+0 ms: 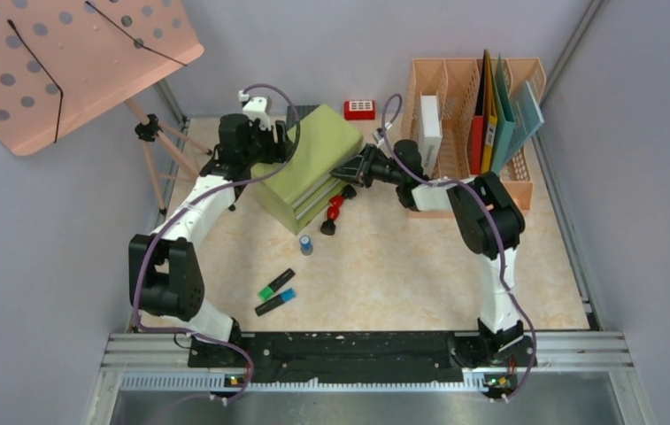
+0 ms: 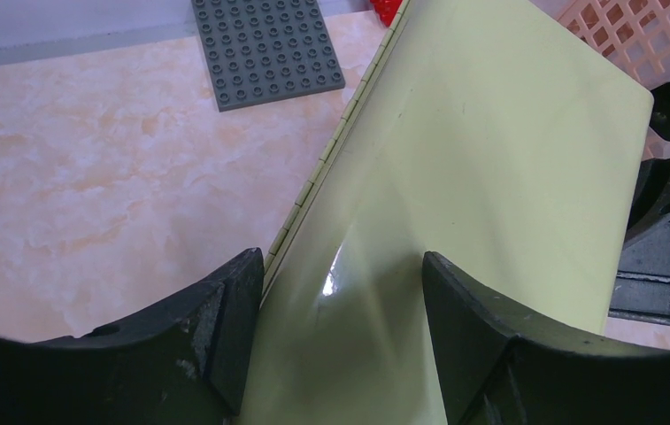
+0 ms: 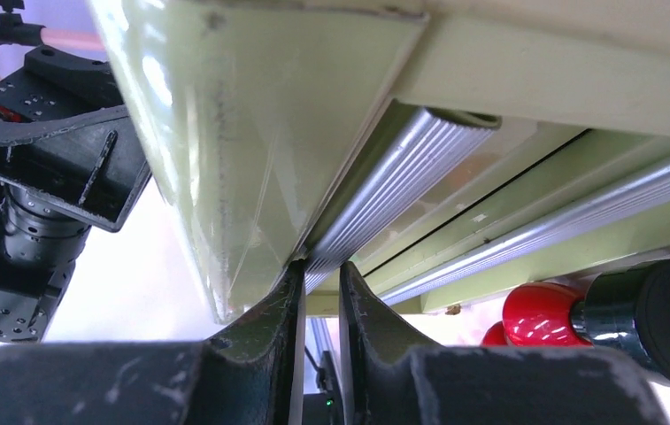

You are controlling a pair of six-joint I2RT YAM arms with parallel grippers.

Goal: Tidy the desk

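Note:
A green metal box with silver-handled drawers (image 1: 313, 146) stands at the back middle, turned diagonally. My left gripper is shut on the box's upper rear corner, the glossy green top between its fingers. My right gripper is at the silver handle (image 3: 384, 190) of the upper drawer; its fingertips are slightly apart, the handle just behind them, and whether it grips is unclear. Red-and-black objects (image 1: 335, 205) lie along the box's front. Two markers (image 1: 274, 303) and a small blue-capped container (image 1: 306, 244) lie nearer.
A pink file organizer (image 1: 517, 186) with folders fills the back right. A pink board on a stand (image 1: 74, 62) overhangs the left. A grey studded plate (image 2: 269, 53) and a red keypad object (image 1: 359, 110) lie behind the box. The front right table is clear.

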